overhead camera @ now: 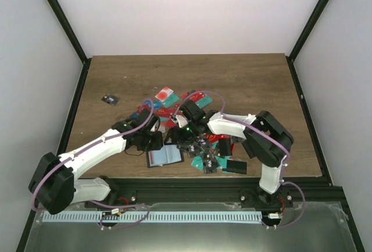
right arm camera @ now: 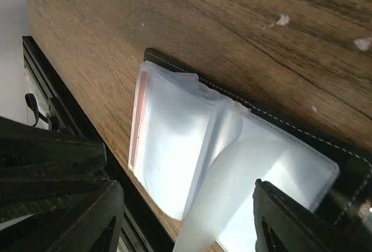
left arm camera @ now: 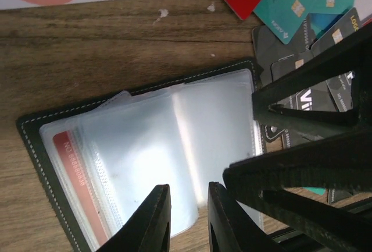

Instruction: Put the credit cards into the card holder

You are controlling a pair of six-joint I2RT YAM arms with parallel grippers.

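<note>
The dark-edged card holder (overhead camera: 165, 156) lies open near the table's front edge, its clear sleeves (left arm camera: 136, 156) facing up. A reddish card strip (left arm camera: 81, 182) shows under the sleeve at its left edge. My left gripper is partly open over the sleeves, with no card visible between its fingers. My right gripper stands wide open over the holder's right half; a pale, blurred sleeve flap (right arm camera: 224, 188) curls up between its fingers. Loose cards (left arm camera: 305, 4) in red, teal and black lie beyond the holder and to its right.
A white card with a red circle (overhead camera: 165, 93) lies behind the holder. One dark card (overhead camera: 110, 99) sits alone at the far left. Both grippers are very close together over the holder. The back of the table is clear.
</note>
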